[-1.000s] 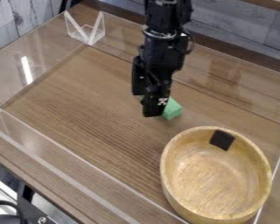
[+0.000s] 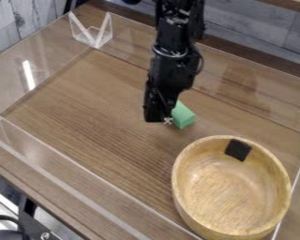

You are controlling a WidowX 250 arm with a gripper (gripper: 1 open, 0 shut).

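The black robot arm reaches down from the top of the view to its gripper (image 2: 160, 116), low over the wooden table at the centre, just left of a green block (image 2: 182, 116). The gripper looks shut, with nothing clearly seen between its fingers; it partly overlaps the block's left side, and whether they touch I cannot tell.
A large tan round bowl (image 2: 231, 195) with a black patch on its rim fills the lower right. A clear plastic V-shaped object (image 2: 93, 30) stands at the upper left. The left half of the table (image 2: 83, 122) is clear. Walls border the back.
The arm and gripper have shifted slightly down and to the left, uncovering more of the green block. The block and bowl look unmoved.
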